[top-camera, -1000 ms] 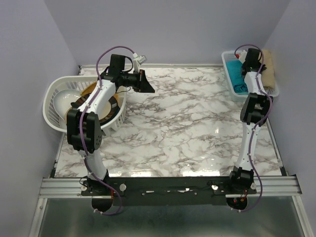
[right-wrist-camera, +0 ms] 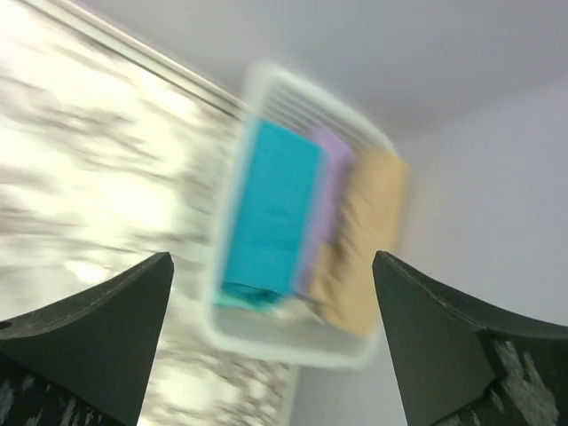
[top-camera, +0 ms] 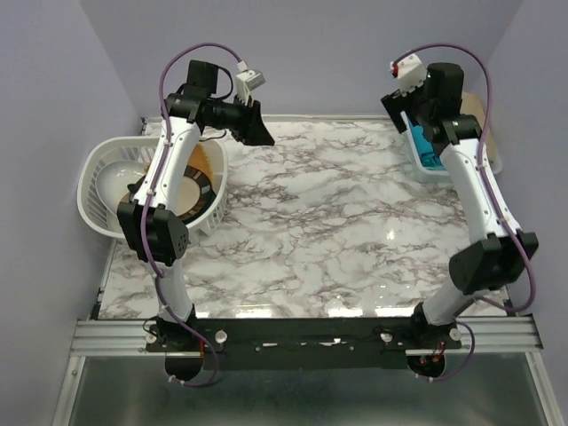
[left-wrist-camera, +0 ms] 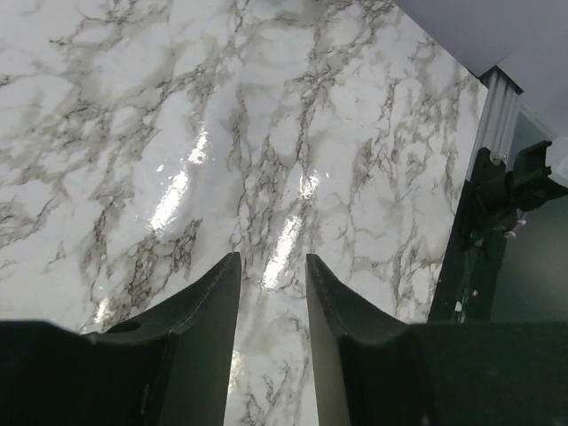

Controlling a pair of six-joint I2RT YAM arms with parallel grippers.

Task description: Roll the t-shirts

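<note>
My left gripper hangs above the left-centre of the bare table, its fingers apart and nothing between them. Above the bin at the right rear, my right gripper is open wide and empty. In the blurred right wrist view, a blue cloth (right-wrist-camera: 275, 200), a purple one (right-wrist-camera: 333, 169) and a tan one (right-wrist-camera: 368, 222) lie side by side in that white bin (right-wrist-camera: 342, 111). From the top, the right arm covers much of the bin, though part of the blue cloth (top-camera: 428, 155) shows. I cannot tell which of these cloths are t-shirts.
On the left stands a white basket (top-camera: 93, 169) with a pale bowl (top-camera: 115, 182), a mustard piece and dark and tan items, partly under the left arm. The marble table (top-camera: 311, 222) is clear between basket and bin. Walls close in on both sides.
My right gripper has risen out of the bin and shifted left, and is now open. The left arm has lifted slightly, with its fingers now spread. The table stays bare.
</note>
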